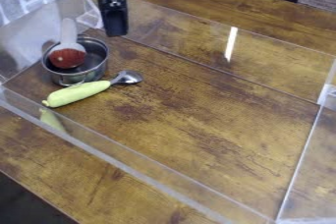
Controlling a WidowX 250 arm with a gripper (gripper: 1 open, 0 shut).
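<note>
A metal pot (85, 71) stands at the left inside the clear-walled enclosure, holding a red-and-white object (69, 33). In front of it lies a metal spoon (128, 78) with a thick yellow-green handle. My black gripper (114, 27) hangs above and behind the pot, near the back left; it is open by its look, with nothing seen held, though its fingertips are small and dark.
Clear plastic walls (197, 198) surround the wooden table area (210, 120). The middle and right of the enclosure are clear. A white rack or railing stands at the back left.
</note>
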